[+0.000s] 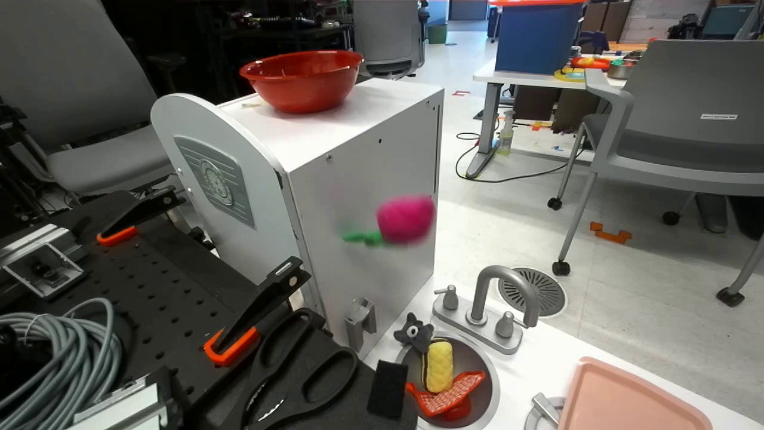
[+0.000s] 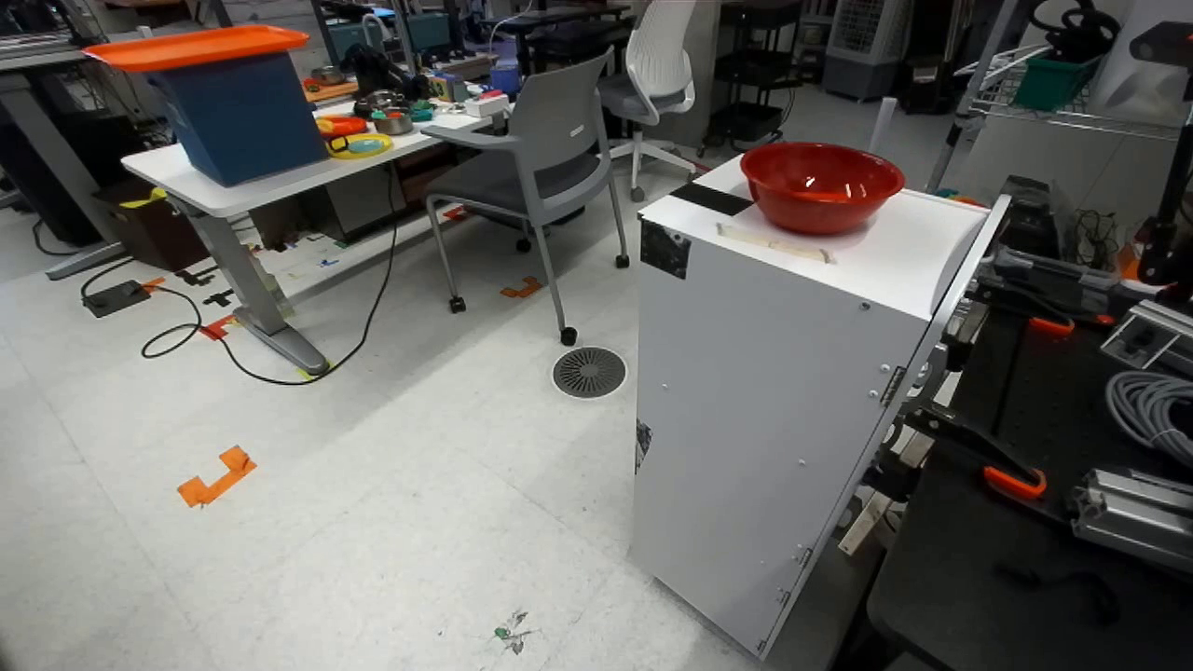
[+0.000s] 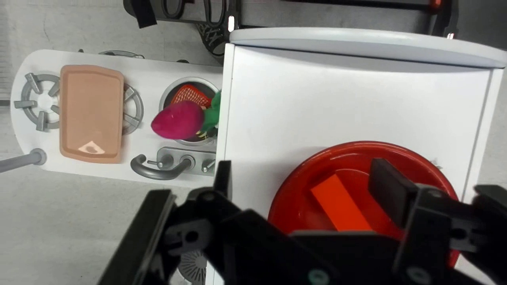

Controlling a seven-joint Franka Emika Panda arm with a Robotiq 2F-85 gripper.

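In the wrist view my gripper stands open above the red bowl, nothing between its fingers. A magenta plush with a green end appears left of the cabinet, over the sink basin. In exterior view 1 that magenta plush hangs blurred in mid-air beside the cabinet wall, touching no gripper. The red bowl sits upright on the white cabinet. An orange piece lies in the bowl. No part of the gripper shows in either exterior view.
The sink basin holds a yellow toy, a red mesh piece and a grey toy at its rim. Beside it rise the faucet and a pink tray. A curved panel edges the cabinet top.
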